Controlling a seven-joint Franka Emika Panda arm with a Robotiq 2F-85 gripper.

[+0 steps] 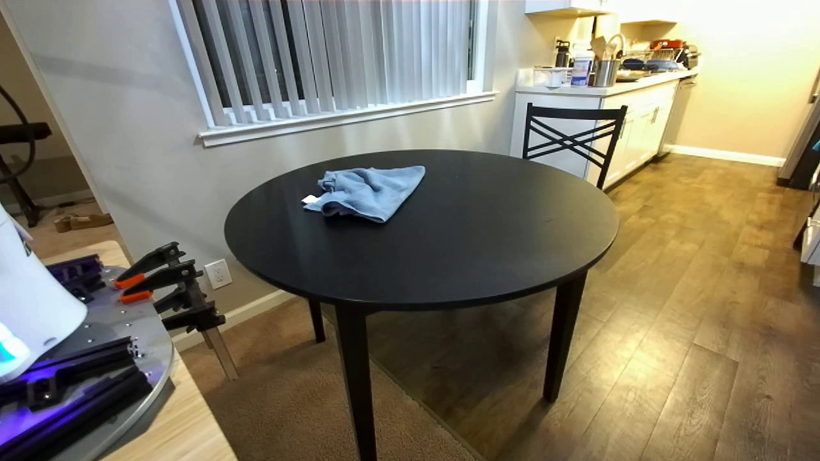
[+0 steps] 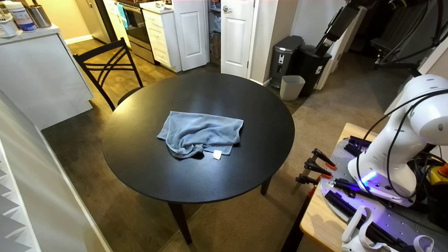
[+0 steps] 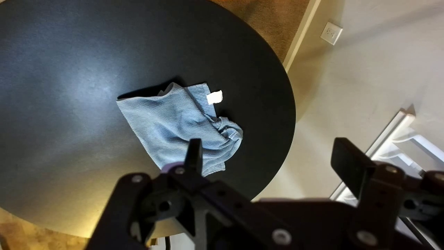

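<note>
A crumpled blue cloth with a small white tag lies on the round black table. It is partly folded over itself, with a bunched edge near the tag, as the cloth shows in the second exterior view. From above, in the wrist view, the cloth appears partly behind one finger. My gripper is open, its two fingers wide apart and nothing between them. It hangs high over the table, clear of the cloth. The second exterior view shows the fingers.
Apart from the cloth, the tabletop is bare. A black chair stands at the table's kitchen side. Black clamps stick out from the robot's wooden stand. The wall and window sill run close behind the table.
</note>
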